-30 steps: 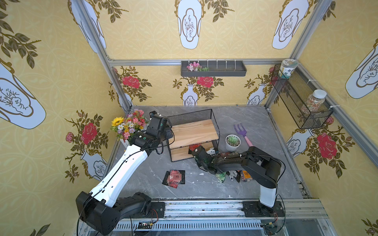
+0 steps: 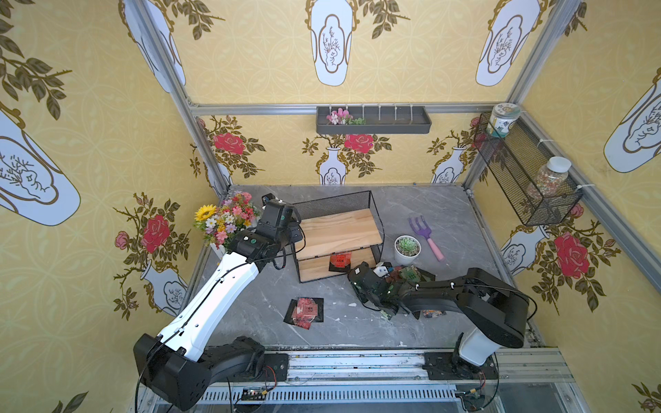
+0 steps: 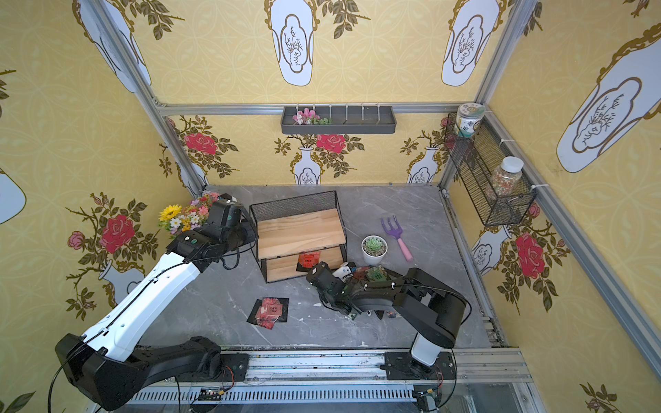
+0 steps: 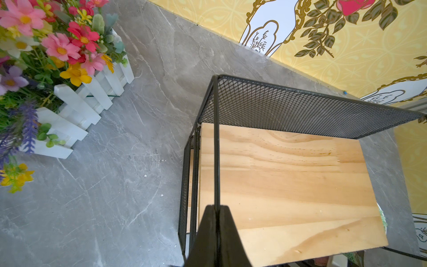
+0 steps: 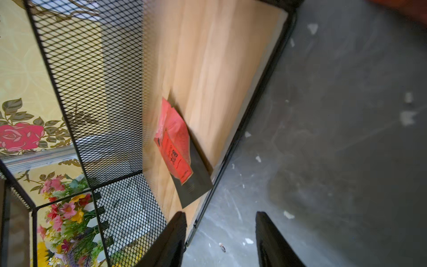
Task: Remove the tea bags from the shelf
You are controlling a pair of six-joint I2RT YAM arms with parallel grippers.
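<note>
A two-tier black mesh shelf with wooden boards (image 2: pixel 334 230) stands mid-table. On its lower board lies a red tea bag on a dark packet (image 5: pixel 175 155), near the front edge. Red and black tea bags (image 3: pixel 269 311) lie on the table in front of the shelf. My left gripper is shut at the shelf's left side, at its black frame rod. My right gripper is low in front of the shelf, open, its fingers apart with nothing seen between them, below the red tea bag in the wrist view.
A flower planter (image 4: pixel 89 95) stands left of the shelf. A succulent pot (image 2: pixel 407 249) and a purple-pink fork (image 2: pixel 432 244) are to the right, with assorted packets partly under the right arm. A wire basket (image 2: pixel 516 165) hangs on the right wall.
My right arm has moved toward the front, rightward and slightly up, uncovering more of the red tea bag on the lower board. My left arm has not moved.
</note>
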